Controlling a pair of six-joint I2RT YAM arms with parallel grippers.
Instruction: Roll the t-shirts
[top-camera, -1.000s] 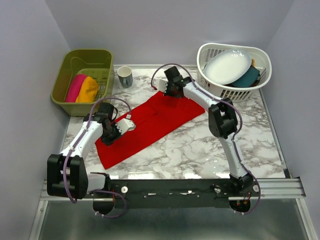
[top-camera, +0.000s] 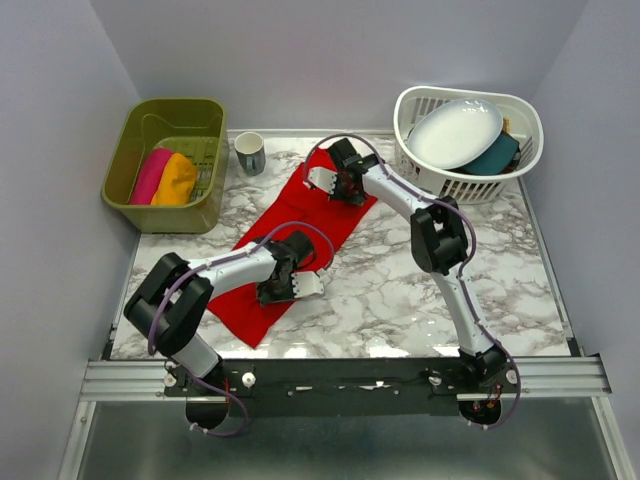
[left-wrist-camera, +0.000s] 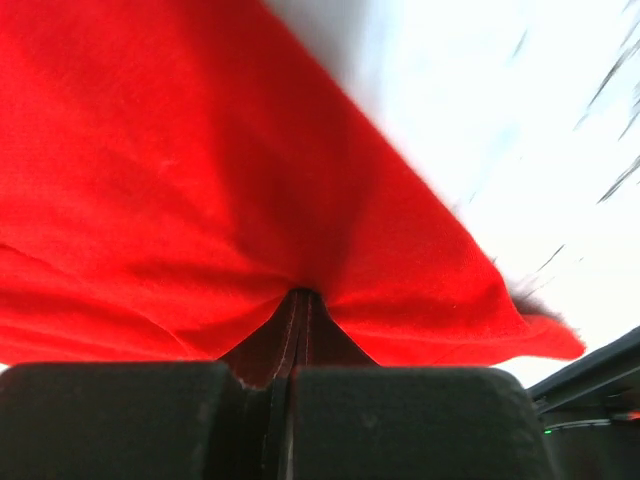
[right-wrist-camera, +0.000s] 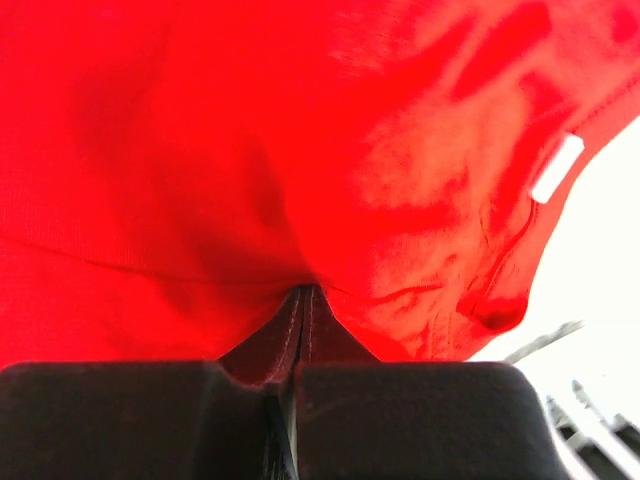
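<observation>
A folded red t-shirt (top-camera: 300, 223) lies as a long, slanting strip across the marble table. My left gripper is at its near part; its fingers are closed together, and creases in the cloth run in to their tips. Toward the far end, my right gripper points down into the cloth, fingers close together with the fabric drawn in at their tips. A small white label (right-wrist-camera: 557, 168) shows near the shirt's edge in the right wrist view. From above, the arms hide both sets of fingertips.
An olive-green bin (top-camera: 116, 182) with pink and yellow cloth rolls stands at the back left. Beside it is a grey mug (top-camera: 250, 154). A white basket (top-camera: 532, 150) holding a plate stands at the back right. Right-hand table space is clear.
The shirt has turned steeper: its near end shifted right with my left gripper, and its far end shifted left and back. Earlier, the right gripper had moved forward and right.
</observation>
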